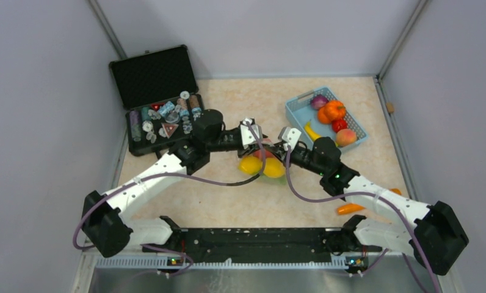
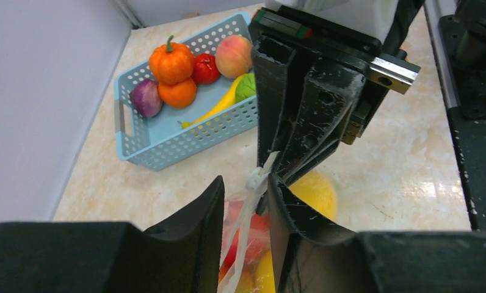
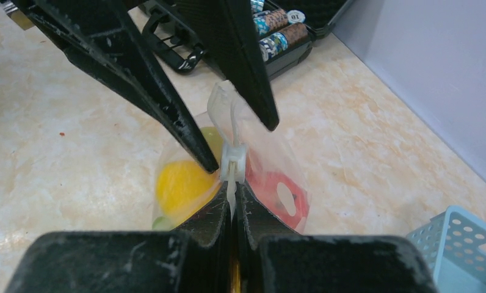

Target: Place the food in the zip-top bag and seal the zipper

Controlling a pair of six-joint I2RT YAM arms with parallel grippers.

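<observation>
A clear zip top bag stands near the middle of the table, with yellow and red food inside. Its top edge rises as a thin strip, and a white zipper slider sits on it. My right gripper is shut on one end of that edge, a sliver of film showing between its fingers. Facing it, my left gripper stands part open, one finger on either side of the bag's top edge near the slider. From above, both arms hide the bag's top.
A blue basket with fruit and vegetables stands at the back right. An open black case of small items lies at the back left. Orange carrots lie beside the right arm. Bare table lies in front of the bag.
</observation>
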